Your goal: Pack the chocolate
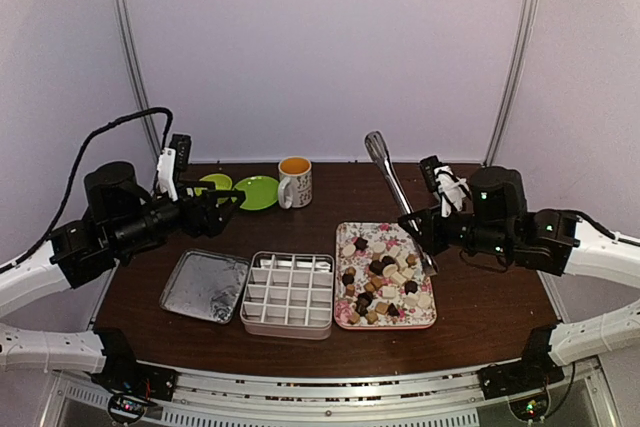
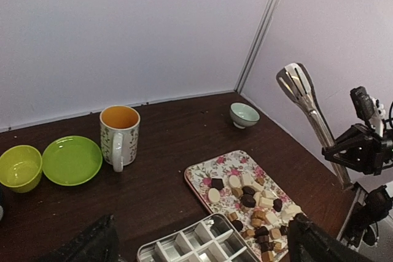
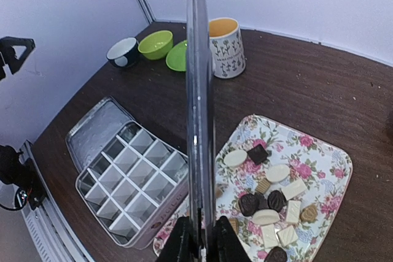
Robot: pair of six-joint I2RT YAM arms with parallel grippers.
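My right gripper (image 1: 415, 227) is shut on steel tongs (image 1: 390, 177), held upright and tilted over the floral tray (image 1: 350, 322) of assorted chocolates (image 3: 276, 200); in the right wrist view they fill the middle. My left gripper (image 1: 230, 197) is open and empty, raised at the left above the table. A white box with grid compartments (image 1: 287, 292) stands left of the chocolates, its visible compartments empty. A metal lid (image 1: 200, 282) lies left of the box.
At the back are a green bowl (image 2: 21, 167), a green plate (image 2: 72, 161), a mug (image 1: 296, 183) and, at the back right, a pale bowl (image 2: 244, 115). The table's back middle is clear.
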